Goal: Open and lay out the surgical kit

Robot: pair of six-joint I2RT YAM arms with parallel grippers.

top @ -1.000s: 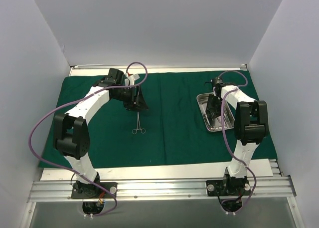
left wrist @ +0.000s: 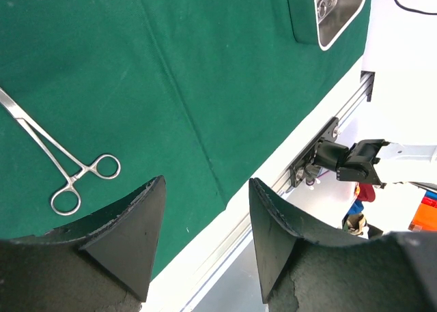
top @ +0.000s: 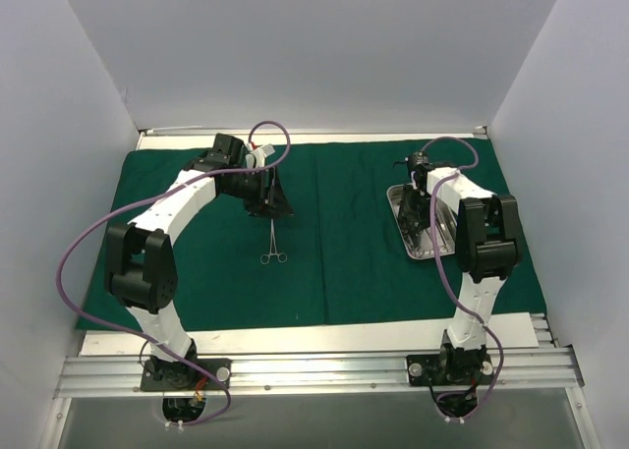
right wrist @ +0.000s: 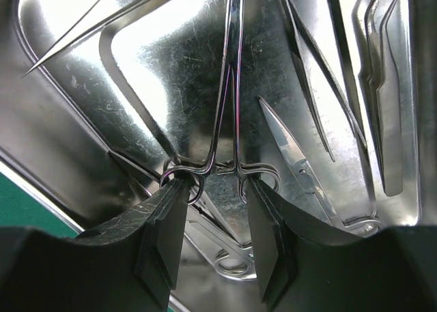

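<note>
A metal tray of surgical tools rests on the right part of the green cloth. My right gripper is in the tray, open, with the finger rings of a hemostat near its fingertips. Around it in the right wrist view lie scissors, bent tweezers and thinner pointed tweezers. Another ringed tool lies partly under my right fingers. On the left half of the cloth lies a single hemostat. Above its upper end hangs my left gripper, open and empty.
The green cloth is bare between the hemostat and the tray, with a fold line down its middle. Metal rails run along the front edge, and grey walls stand at the sides and back.
My right gripper has shifted slightly to the left over the tray. The left arm and the hemostat on the cloth have not visibly moved.
</note>
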